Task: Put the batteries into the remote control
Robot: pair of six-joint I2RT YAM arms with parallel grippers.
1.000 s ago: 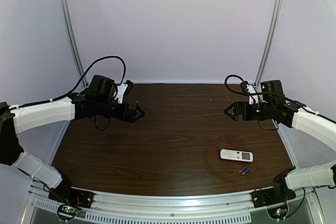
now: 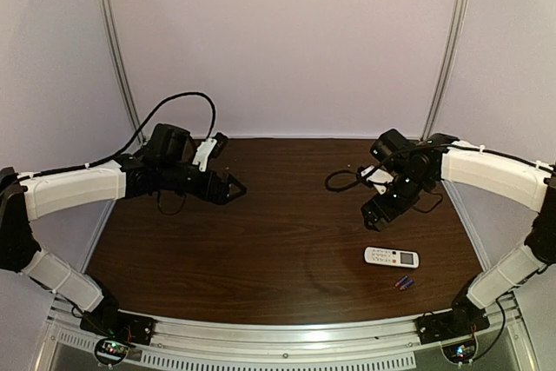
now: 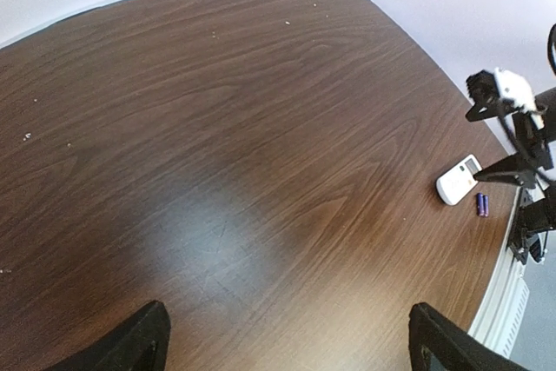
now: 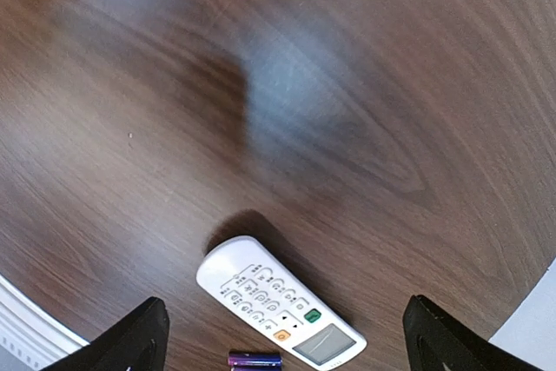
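Observation:
A white remote point(image 2: 391, 257) lies button side up on the right front of the table, seen closer in the right wrist view point(image 4: 280, 301). Two small batteries point(image 2: 404, 282) lie just in front of it, partly visible at the bottom edge of the right wrist view point(image 4: 254, 361). My right gripper point(image 2: 372, 219) hangs open above and behind the remote, its fingers on either side of it in the right wrist view. My left gripper point(image 2: 236, 188) is open over the left part of the table, holding nothing, far from the remote.
The wooden table point(image 2: 278, 241) is bare across the middle and left. White walls stand at the back and sides, with a metal rail point(image 2: 287, 329) along the front edge.
My right gripper has swung down and toward the front left, closer to the remote. My left gripper has shifted slightly right. The remote and batteries are unmoved.

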